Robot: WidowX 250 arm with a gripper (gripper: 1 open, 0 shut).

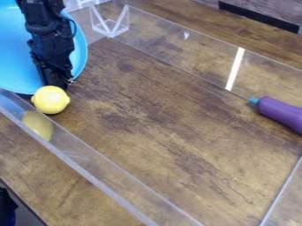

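A yellow lemon [49, 100] rests on the wooden surface at the left, against the inside of the clear low wall. My black gripper [56, 78] reaches down in front of a blue round plate or bowl [14, 66], its tip just above and behind the lemon. The fingertips are dark and partly hidden, so their opening is unclear. A purple eggplant-like object [281, 115] with a teal tip lies at the right edge.
Clear acrylic walls [112, 181] border the work area at front, back and right, with a white corner bracket [109, 22] at the back left. The middle of the wooden surface is empty.
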